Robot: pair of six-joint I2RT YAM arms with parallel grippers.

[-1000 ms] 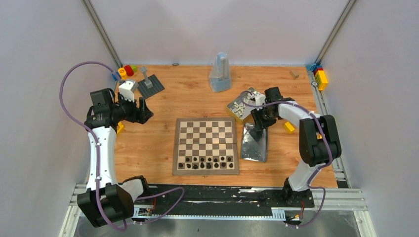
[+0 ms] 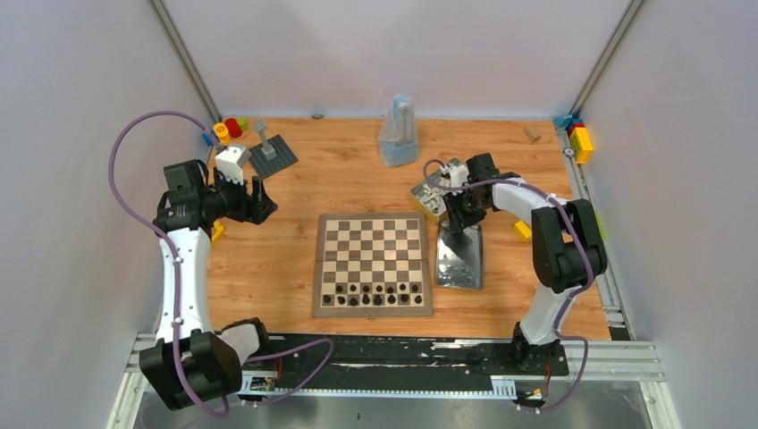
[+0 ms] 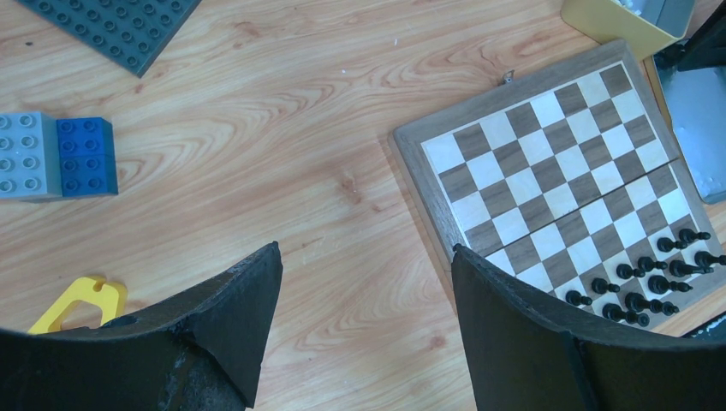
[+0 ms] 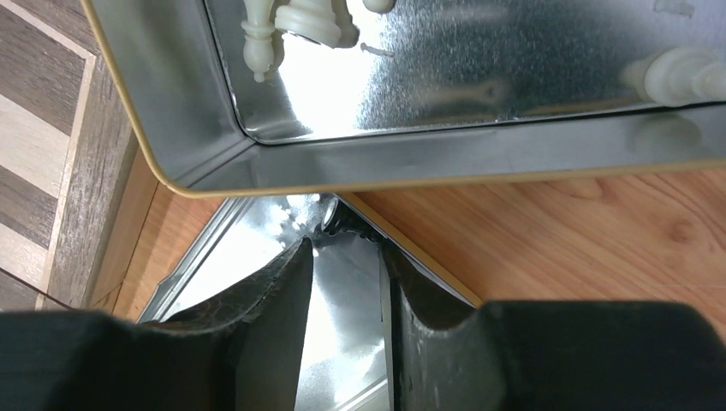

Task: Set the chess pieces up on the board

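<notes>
The chessboard (image 2: 372, 216) lies mid-table, with two rows of black pieces (image 2: 366, 295) standing along its near edge; the rest of its squares are bare. White pieces (image 4: 675, 79) lie loose in a gold-rimmed metal tin (image 4: 360, 187). In a second shallow metal tray (image 4: 341, 295), one black piece (image 4: 341, 217) lies against the wall in a corner. My right gripper is over that tray, its fingers apart, the black piece just beyond their tips; contact cannot be made out. My left gripper stands open and empty over bare table, left of the board.
A clear plastic bag or container (image 2: 398, 134) stands behind the board. Grey baseplate (image 2: 273, 157) and coloured blocks (image 2: 232, 128) sit at the far left. Yellow blocks (image 2: 523, 231) lie right of the right gripper. Table between left arm and board is free.
My right gripper has moved a little left over the tray. The tray has shifted very slightly away from the near edge. The left arm and board pieces stay put.
</notes>
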